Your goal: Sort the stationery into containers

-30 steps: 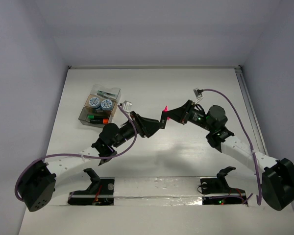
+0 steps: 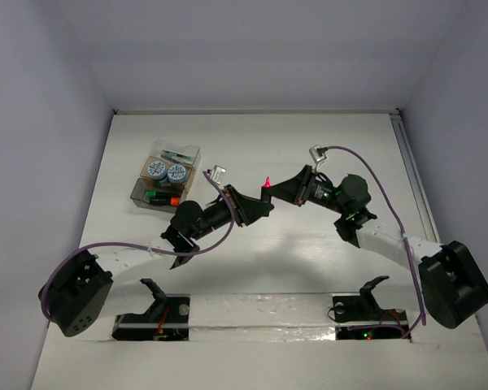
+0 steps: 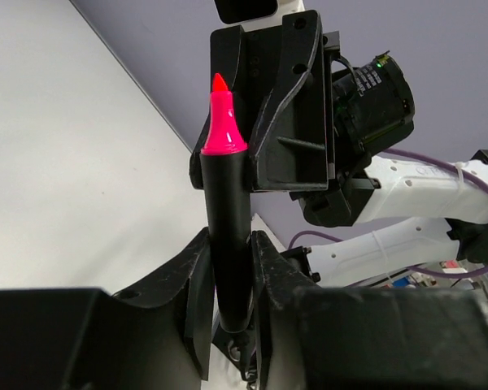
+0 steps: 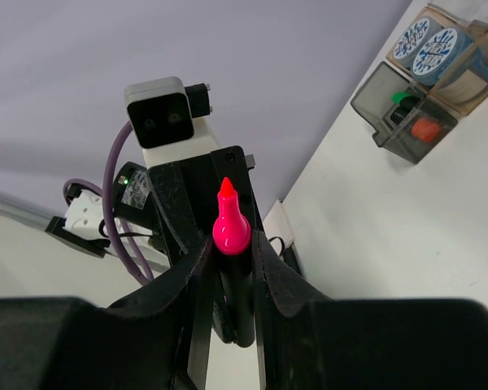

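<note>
A black marker with a pink cap end [image 2: 267, 183] stands roughly upright between the two grippers above the middle of the table. My right gripper [image 2: 270, 192] is shut on its upper body, just below the pink part. From the other side, the fingers of my left gripper [image 2: 266, 209] stand around the lower black body, one on each side. In the left wrist view, the marker [image 3: 230, 211] fills most of the gap there; whether both fingers press on it is unclear. The right wrist view shows the pink tip [image 4: 232, 227] between the right fingers.
At the left of the table, a clear divided organizer [image 2: 138, 195] holds two blue-and-white round items [image 2: 176, 174], a green-ended marker [image 2: 156, 194] and an orange-ended one [image 2: 174, 201]. The table's back and right are bare.
My right gripper and the marker have shifted slightly left in the top view, and my left gripper slightly right. The left gripper has drawn closer around the marker's lower part, and the right keeps its hold.
</note>
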